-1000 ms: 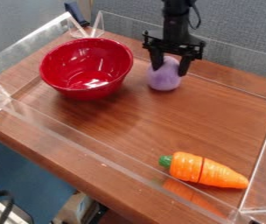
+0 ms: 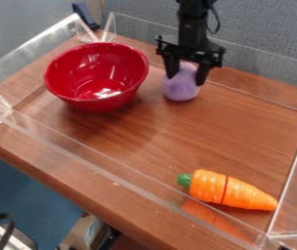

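Note:
The black gripper (image 2: 188,61) hangs at the back of the wooden table, over a purple round object (image 2: 182,86), its fingers around the top of it. Whether they grip it is hard to tell. A red bowl (image 2: 97,70) sits to the left of the purple object. An orange toy carrot (image 2: 233,192) with a green tip lies at the front right.
Clear plastic walls border the wooden table (image 2: 151,146). The middle of the tabletop, between the bowl and the carrot, is bare. A grey panel stands behind.
The gripper and the purple object have shifted very slightly to the left; the bowl and carrot are unchanged.

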